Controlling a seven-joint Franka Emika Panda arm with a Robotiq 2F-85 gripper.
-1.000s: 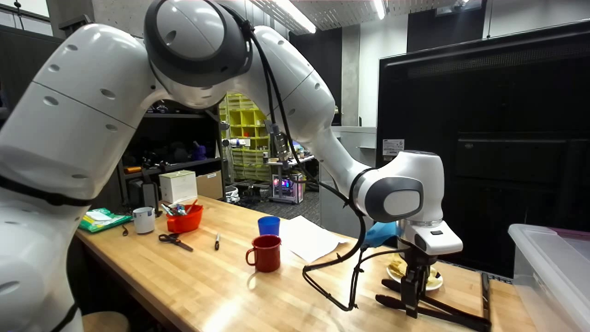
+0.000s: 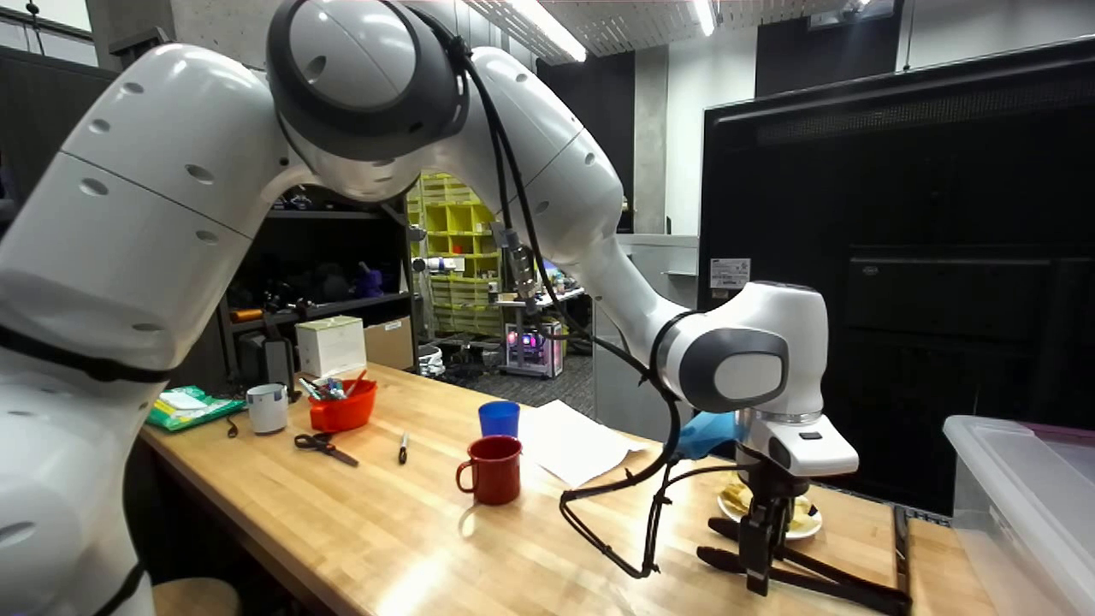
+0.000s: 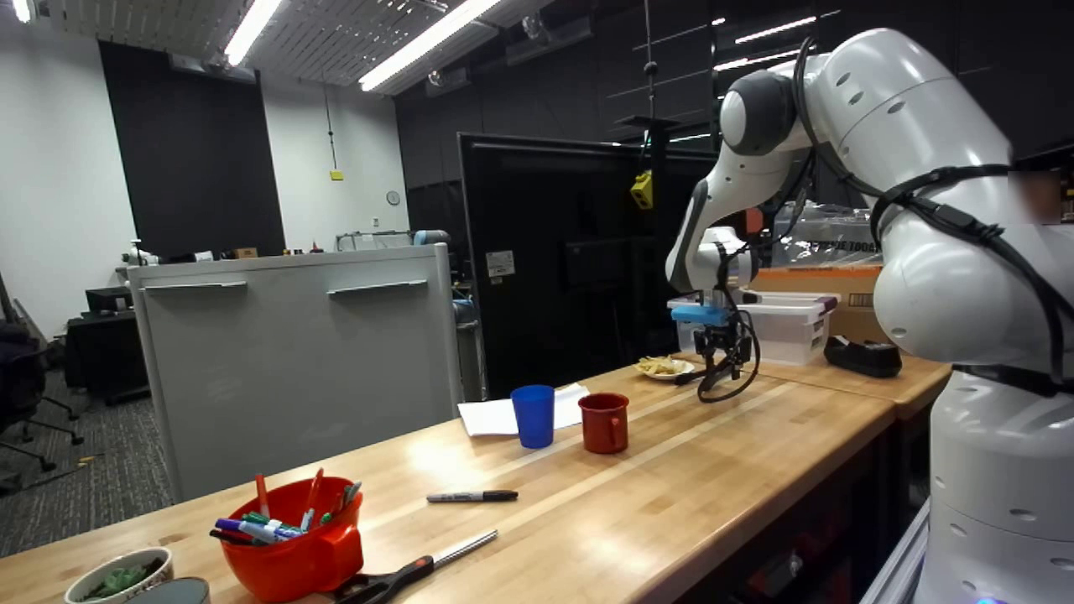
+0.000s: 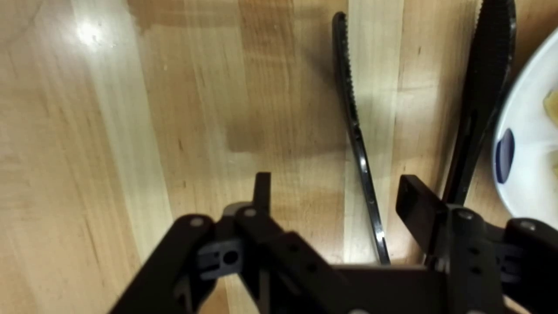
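Observation:
Black tongs lie on the table beside the plate of chips, their two arms spread apart. My gripper points straight down over them. From the wrist view, my gripper is part open, its two fingers apart. One thin arm of the tongs runs through the gap between the fingers, nearer the right finger. The other, wider arm passes beyond the right finger, which hides part of it. Bare wood shows beside the left finger. Whether a finger touches the tongs cannot be told.
A white plate holding chips is close to the right finger. Farther along the table stand a red mug, a blue cup and a red pen holder. A clear plastic bin borders the right side. The table's middle is open.
The gripper has come down slightly and its fingers have shifted a touch to the left in exterior view 1. The tongs, plate and mug look unmoved.

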